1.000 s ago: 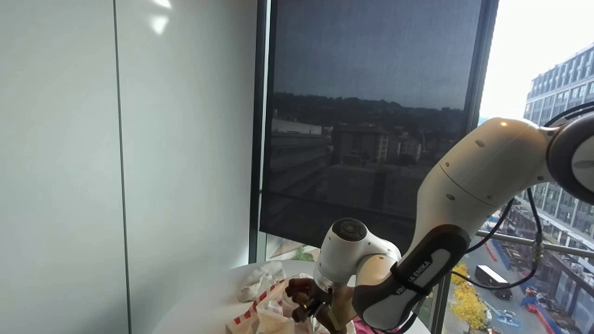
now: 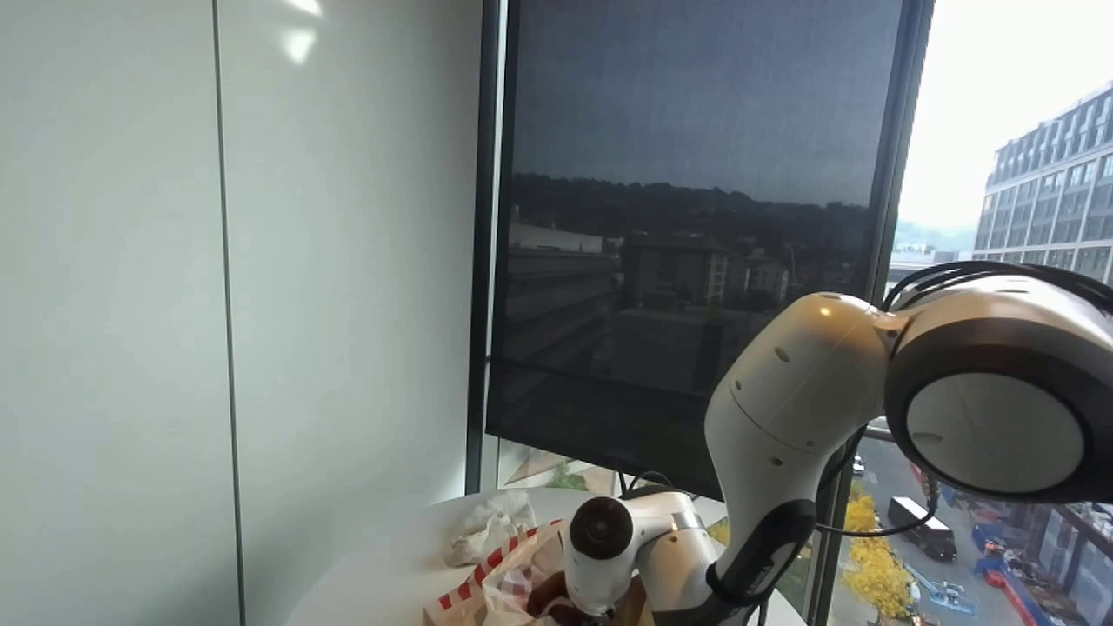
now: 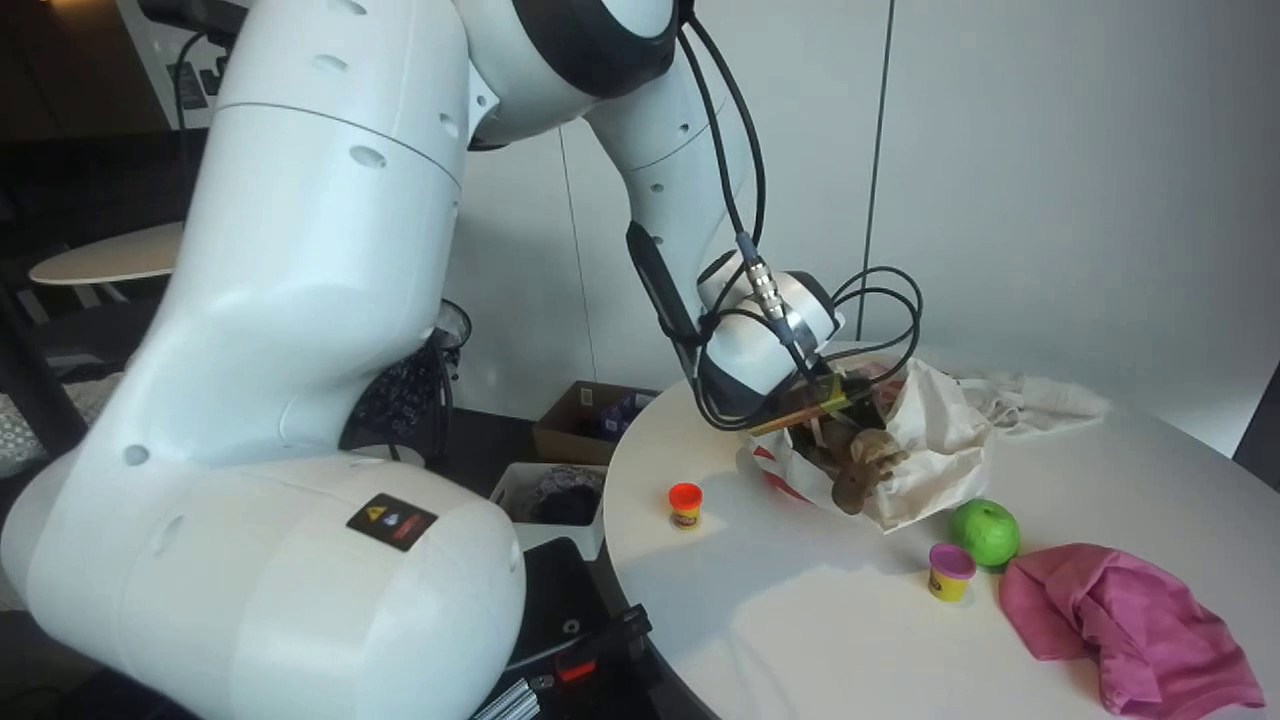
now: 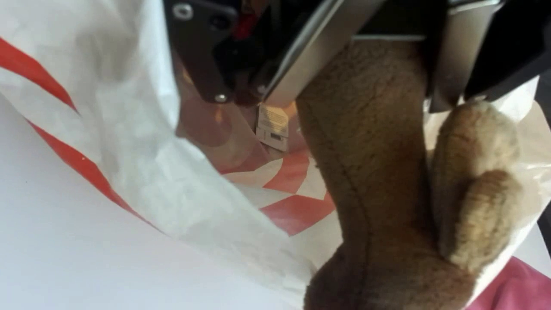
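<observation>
A brown plush toy (image 4: 377, 139) is between the metal fingers of my gripper, which is shut on it. Its rounded tan lobes (image 4: 478, 181) show at the right in the wrist view. Around them lies the mouth of a white paper bag (image 3: 942, 450) with red stripes, tipped open on the table. Seen in exterior view 2, the plush toy (image 3: 866, 470) hangs at the bag's opening, and the hand mostly hides my fingers there. Exterior view 1 shows the bag (image 2: 511, 584) at the bottom edge, partly behind my wrist.
On the white table (image 3: 768, 636) stand a red-lidded tub (image 3: 685, 504), a purple-lidded tub (image 3: 950, 571) and a green apple-like ball (image 3: 985, 532). A pink cloth (image 3: 1128, 630) lies right, a white cloth (image 3: 1038, 402) behind. Inside the bag shows a small labelled item (image 4: 272, 126).
My arm has come down and to the left in exterior view 1. The gripper and brown toy, before above the bag's opening, are now lower, at the bag.
</observation>
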